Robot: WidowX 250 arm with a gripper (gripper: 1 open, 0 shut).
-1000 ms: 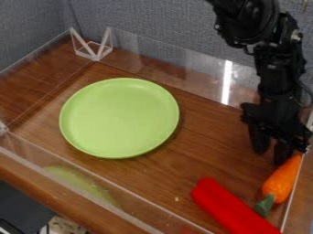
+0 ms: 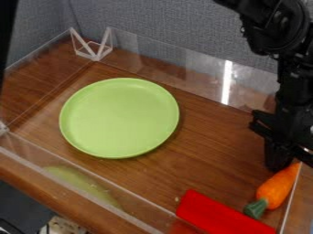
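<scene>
My black gripper (image 2: pixel 275 151) is low at the right side of the wooden table, right at the upper end of an orange toy carrot (image 2: pixel 273 189), which lies near the right edge with its green tip toward the front. Whether the fingers are open or shut on it is hidden by the dark housing. A red elongated object (image 2: pixel 221 214) lies at the front, left of the carrot.
A green plate (image 2: pixel 119 116) occupies the left middle of the table. Clear panels border the table, with a white wire piece (image 2: pixel 91 46) at the back left. The middle right surface is bare.
The gripper has shifted slightly right since a second ago. The carrot and red object have moved slightly toward the front, the red one also leftward.
</scene>
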